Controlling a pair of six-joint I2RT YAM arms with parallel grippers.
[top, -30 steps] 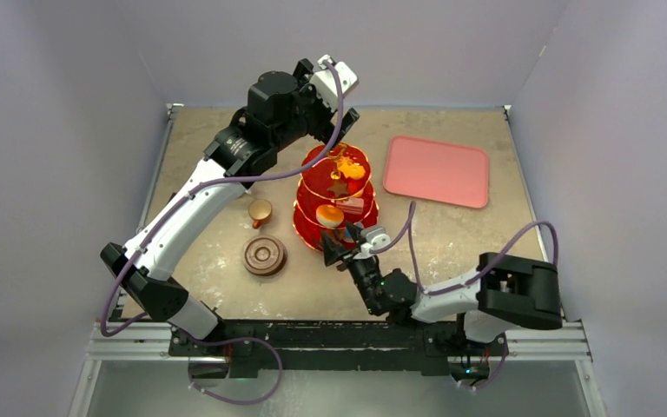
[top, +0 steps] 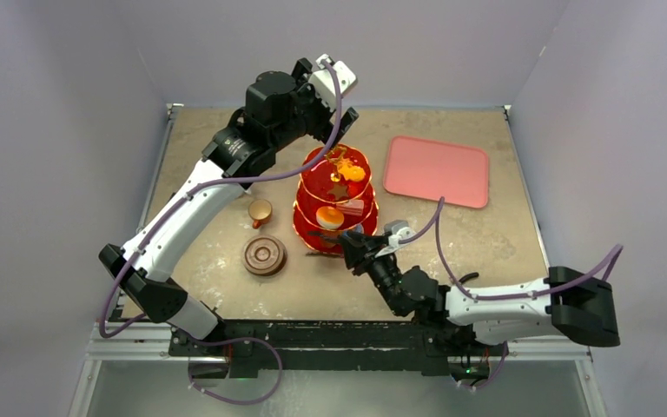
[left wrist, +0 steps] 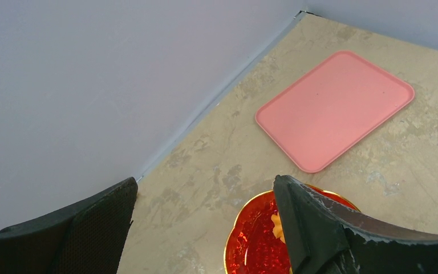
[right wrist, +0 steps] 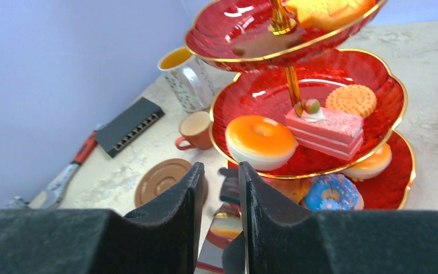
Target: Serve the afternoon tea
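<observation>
The red three-tiered stand (top: 297,233) is at mid-table, with a star biscuit (top: 339,191) and an orange piece (top: 353,171) on top. In the right wrist view its middle tier bears an orange-glazed bun (right wrist: 261,140), a pink cake slice (right wrist: 326,130) and a round biscuit (right wrist: 351,101). A blue doughnut (right wrist: 332,193) sits on the bottom tier. My right gripper is at the stand's front, its fingers around a shiny dark-tipped tool, apparently tongs (right wrist: 230,186); the grip itself is partly hidden. My left gripper is open and empty above the stand's back.
A flat pink tray (top: 437,172) lies at the back right. Left of the stand are a small brown cup (top: 260,211) and stacked brown saucers (top: 264,255); a patterned mug (right wrist: 188,79) stands farther off. The front right table has free room around my right arm.
My right arm has shifted rightward, and its gripper slightly so, along the stand's front. Two thin dark arms now extend left from it. The left arm and the stand have not moved.
</observation>
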